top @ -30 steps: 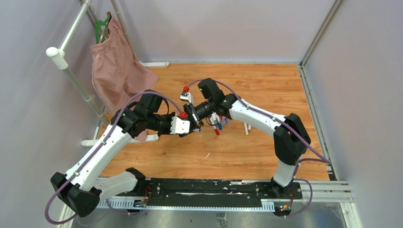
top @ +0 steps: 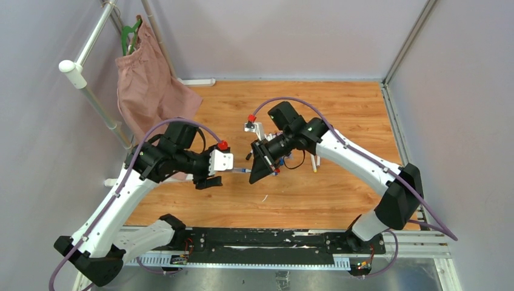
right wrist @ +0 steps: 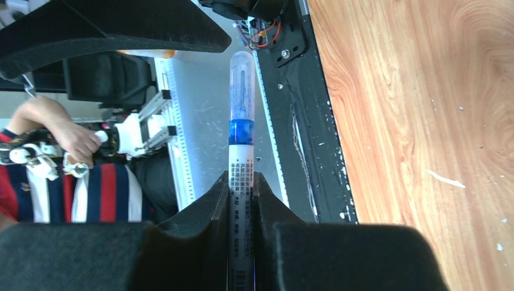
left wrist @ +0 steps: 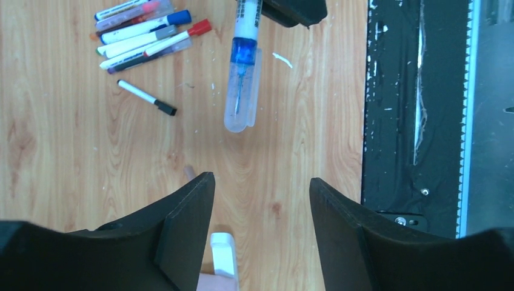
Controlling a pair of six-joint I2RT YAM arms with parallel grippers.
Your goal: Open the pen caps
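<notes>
A white pen [right wrist: 241, 170] with a blue band and a clear cap [left wrist: 237, 100] is clamped in my right gripper. Through the clear cap the pen's tip shows inside, so the cap is on. In the top view the pen [top: 240, 170] points left from the right gripper [top: 253, 174] toward my left gripper [top: 219, 172]. That left gripper stands open, nothing between its fingers, with the cap's end ahead of it and apart from it. One left finger [right wrist: 182, 30] shows beyond the cap in the right wrist view.
Several markers [left wrist: 139, 36] lie in a pile on the wooden table, with a thin black-capped pen [left wrist: 142, 94] nearby. A small white scrap [top: 265, 197] lies at the front. Pink cloth [top: 145, 85] hangs at the left on a white rack [top: 91, 36]. Table behind the arms is clear.
A second ago the two grippers met around the pen's end. My left gripper has since drawn away to the left and the right one moved rightward, baring the pen between them.
</notes>
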